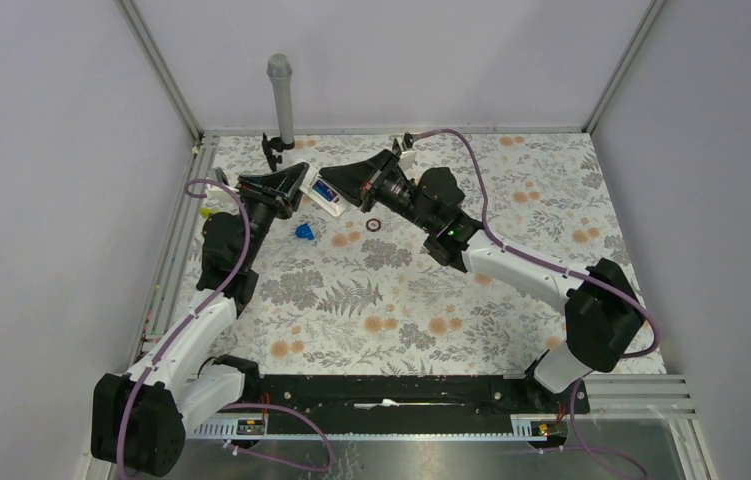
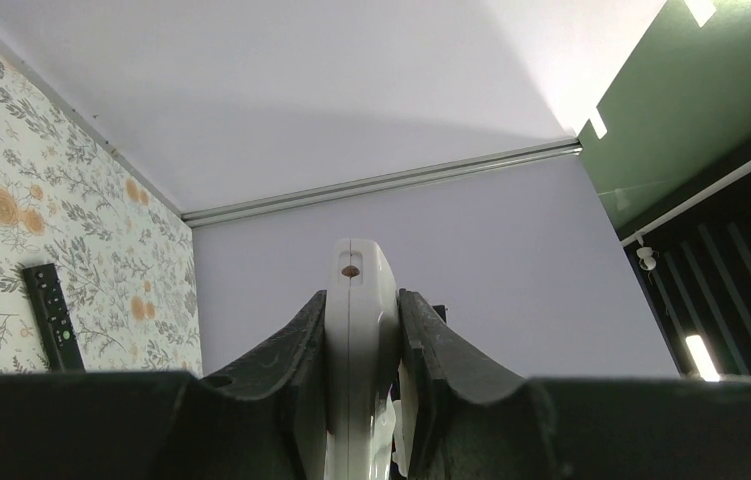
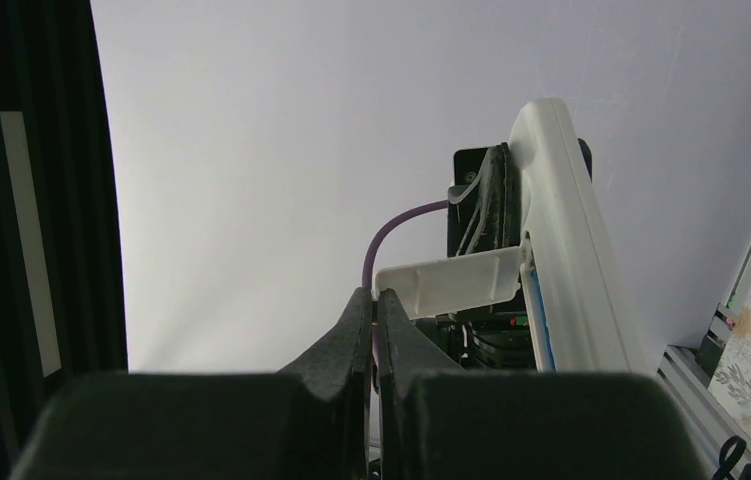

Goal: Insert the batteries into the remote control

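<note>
My left gripper is shut on a white remote control point(image 2: 356, 310), whose rounded end sticks up between the fingers. From above, the remote point(image 1: 336, 208) is held over the far left of the table, and a blue patch shows in its open back; whether this is a battery I cannot tell. In the right wrist view a thin white cover point(image 3: 461, 285) stands out from the remote's side. My right gripper is shut, its tips at the cover's outer edge; whether that edge lies between them is unclear.
On the patterned table lie a small blue object point(image 1: 304, 231) and a dark ring point(image 1: 373, 225). A grey post point(image 1: 282, 100) stands at the back left. Most of the table's middle and right is clear.
</note>
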